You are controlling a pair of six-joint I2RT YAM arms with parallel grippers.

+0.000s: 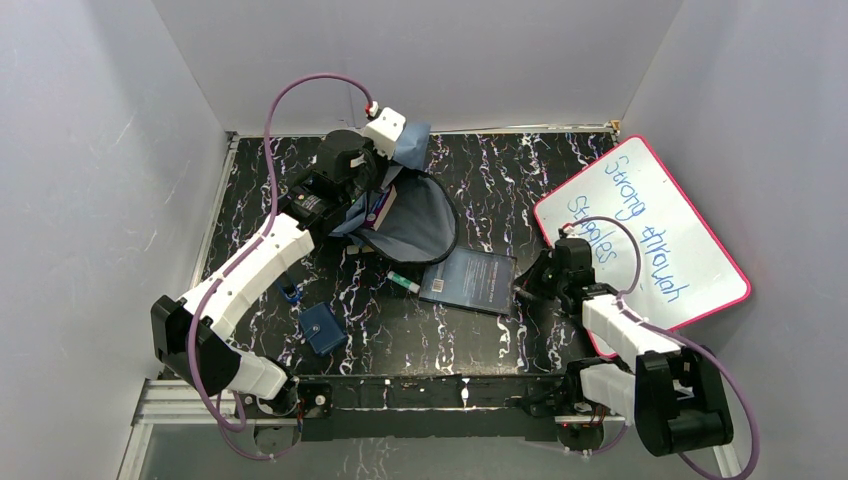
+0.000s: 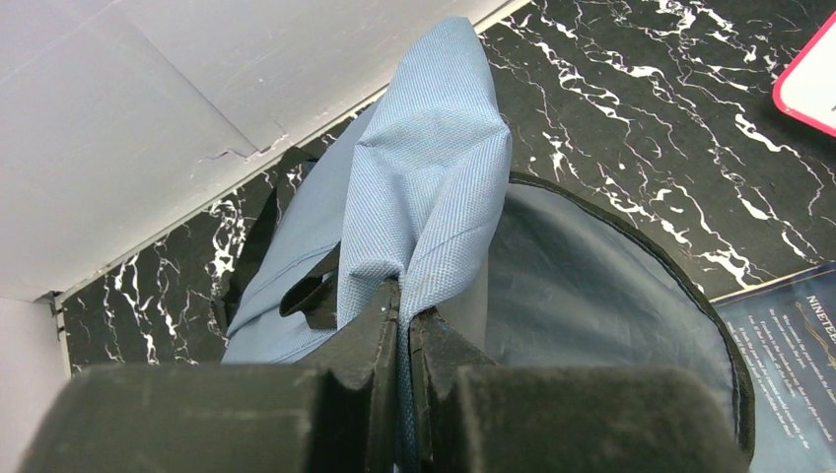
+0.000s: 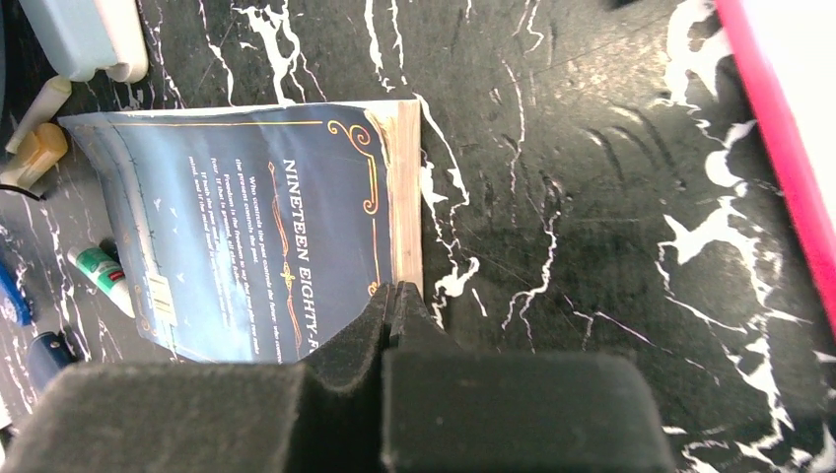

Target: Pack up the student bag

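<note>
The dark blue Nineteen Eighty-Four book (image 3: 227, 217) lies flat on the marbled table, its page edge facing right in the right wrist view. My right gripper is shut with nothing between its fingers; the tips overlap the book's right edge in that view, and the book is outside them. In the top view, this gripper (image 1: 524, 283) is at the right end of the book (image 1: 468, 280). The grey-blue bag (image 1: 410, 220) is open beside the book. My left gripper is shut on a fold of the bag's fabric (image 2: 434, 177), holding it up.
A purple-covered book (image 1: 380, 207) shows inside the bag. A green-and-white tube (image 1: 403, 282) lies left of the book. Nearer the front is a blue wallet (image 1: 322, 328). At right rests a red-edged whiteboard (image 1: 640, 230). Bare table lies in front of the book.
</note>
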